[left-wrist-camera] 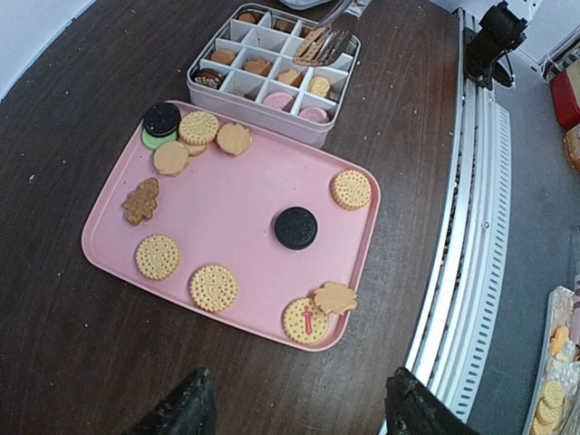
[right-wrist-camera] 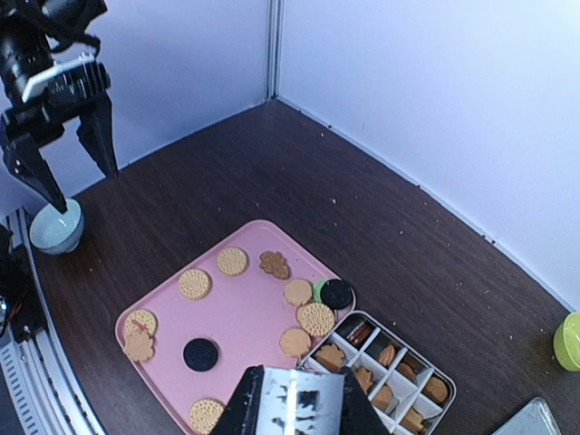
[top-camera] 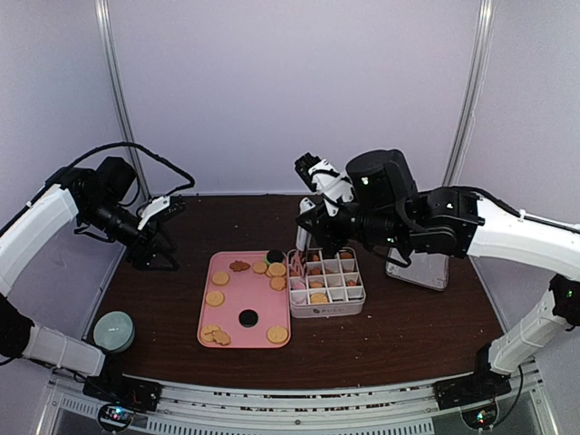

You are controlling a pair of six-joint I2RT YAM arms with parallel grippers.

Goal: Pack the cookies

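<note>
A pink tray [top-camera: 245, 299] holds round sandwich and flower cookies, a gingerbread shape [left-wrist-camera: 140, 201], a black cookie [left-wrist-camera: 295, 227] and a black-and-green pair. The gridded cookie box [top-camera: 326, 309] beside it is partly filled. My right gripper [top-camera: 306, 232] is above the box, shut on a tool with a white handle [right-wrist-camera: 299, 403]; the tool's slotted head [left-wrist-camera: 322, 47] hangs over the compartments. My left gripper stands open and empty, left of the tray.
A pale bowl [top-camera: 113, 332] sits at front left, a green bowl [right-wrist-camera: 568, 342] at back right, and a silver lid [top-camera: 419, 276] right of the box. Bare table lies around the tray.
</note>
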